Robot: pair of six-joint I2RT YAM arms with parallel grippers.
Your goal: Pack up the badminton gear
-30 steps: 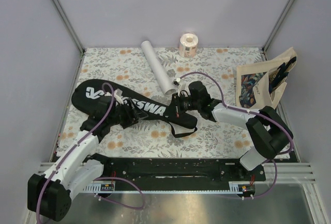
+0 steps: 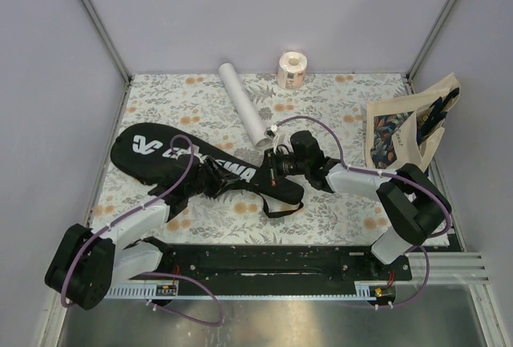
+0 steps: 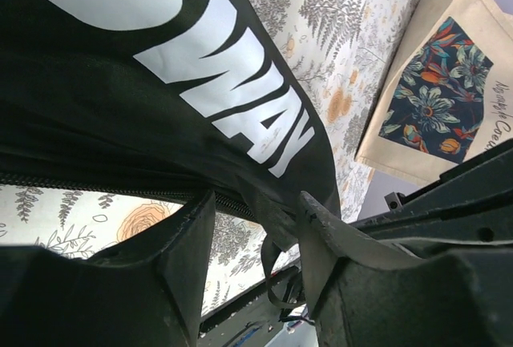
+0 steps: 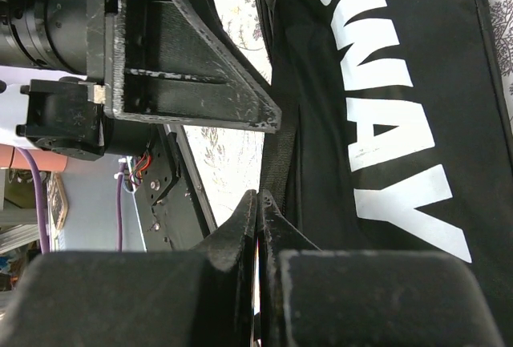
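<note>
A long black racket bag (image 2: 144, 135) with white lettering lies diagonally across the patterned cloth, its narrow end towards the middle. Its zipper (image 3: 104, 191) runs along the near edge in the left wrist view. My left gripper stands part open at that edge, with a dark fabric flap (image 3: 268, 209) showing in the gap between its fingers, not clamped. My right gripper is shut beside a dark strip (image 4: 278, 151) on the bag's edge; nothing shows between its fingertips. A black strap loop (image 2: 279, 212) hangs off the narrow end.
A beige tote bag (image 2: 385, 114) with a floral panel and dark items inside stands at the far right. Behind the racket bag lie a white tube (image 2: 240, 98) and an upright roll (image 2: 292, 70). My two grippers are close together. The cloth (image 2: 353, 219) is clear at the front right.
My left gripper has moved to the right along the bag's near edge, closer to the right gripper. The right arm has barely shifted, and the bag lies nearly as before.
</note>
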